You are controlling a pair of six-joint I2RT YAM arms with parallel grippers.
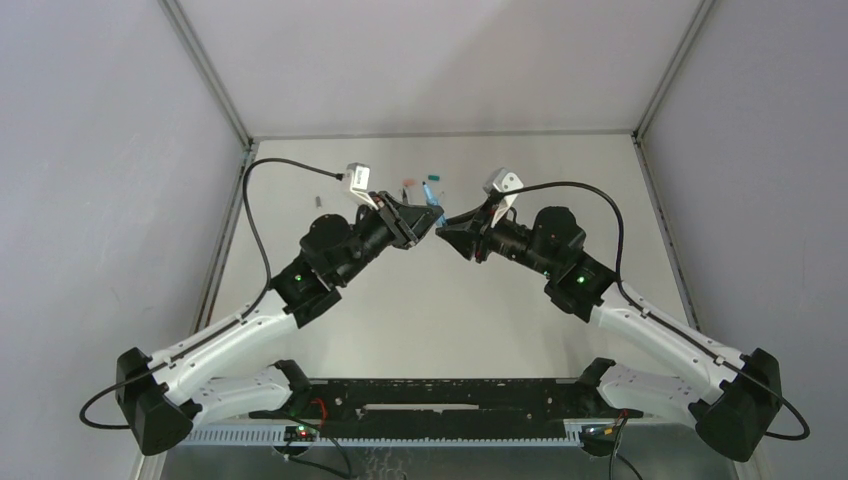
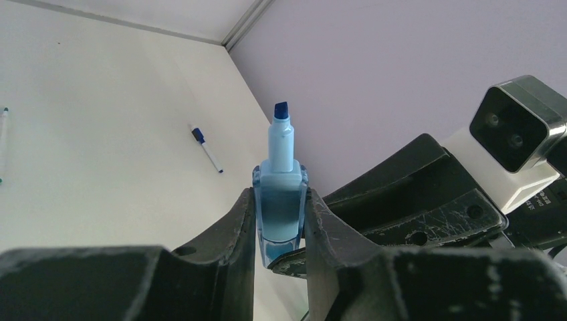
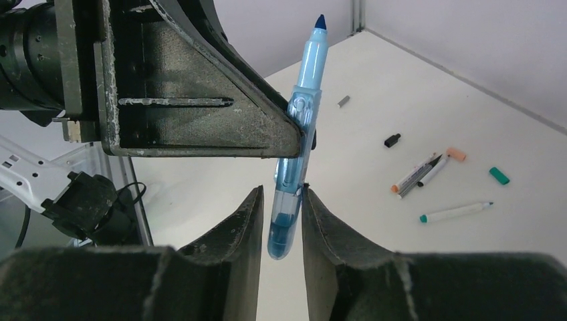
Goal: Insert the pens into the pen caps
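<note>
A light-blue pen with a dark blue tip stands nearly upright between the two arms. My left gripper is shut on its middle. Around its lower, rounded end, my right gripper is still part open; in the right wrist view a gap shows on the left of the pen. Loose on the table lie a black cap, a green cap, an orange cap and a small grey piece. A white pen with a green end lies in front of the green cap.
Several pens lie bunched near the orange cap. In the left wrist view, a white pen with a dark blue end lies apart on the table. The table's front half is clear below the arms.
</note>
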